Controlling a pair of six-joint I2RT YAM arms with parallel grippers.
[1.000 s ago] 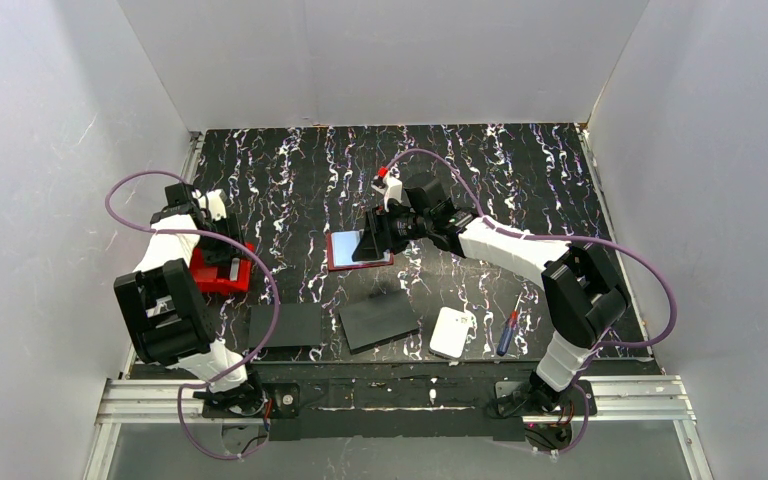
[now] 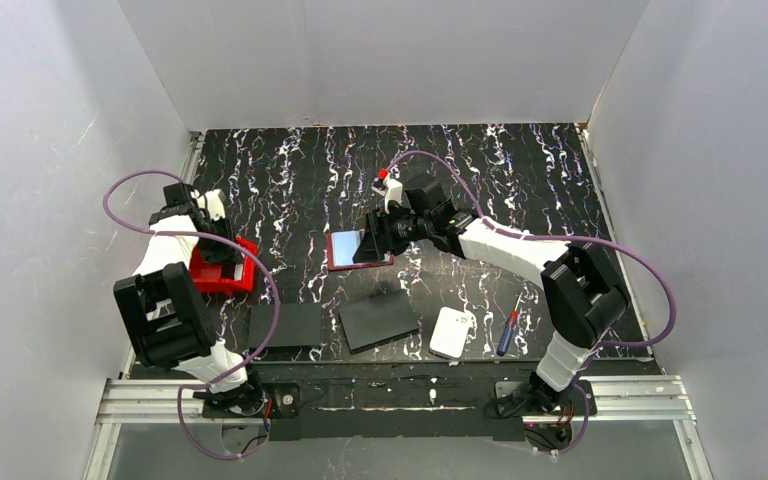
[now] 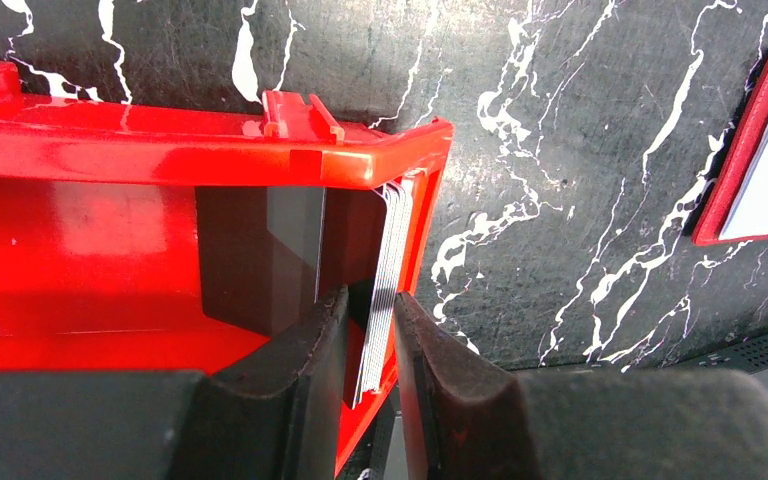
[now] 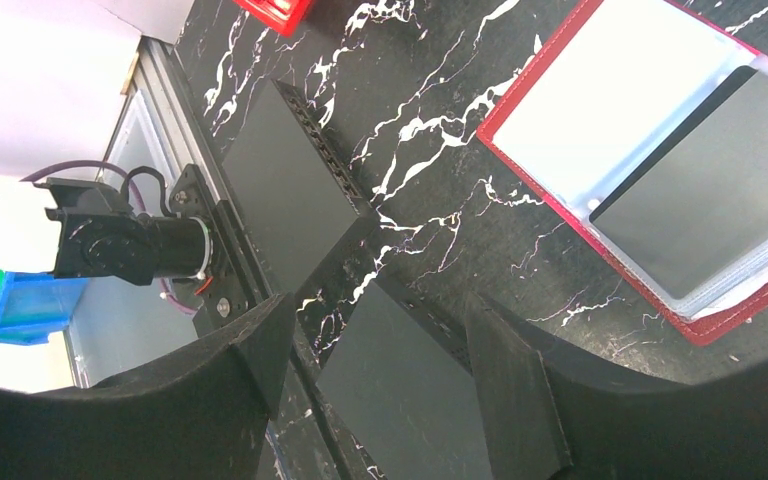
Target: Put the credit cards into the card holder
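In the left wrist view, a stack of cards (image 3: pixel 388 260) stands on edge along the right end of the red box (image 3: pixel 80 260), with darker cards (image 3: pixel 250 250) behind it. My left gripper is down in the box with its fingertips either side of the stack's near part; whether they press on it I cannot tell. The red card holder (image 4: pixel 520 160), lying open with white sleeves and a dark card (image 4: pixel 710 190) in one, is at the table's middle. My right gripper hangs just above it, fingertips apart, nothing seen between them.
Two dark slabs (image 2: pixel 285 325) (image 2: pixel 378 320) lie along the front. A white object (image 2: pixel 449 332) and a screwdriver (image 2: pixel 507 332) lie at the front right. The back of the table is clear.
The red box has shifted very slightly to the right over the last second, while my left gripper has stayed almost still. The right arm stays still.
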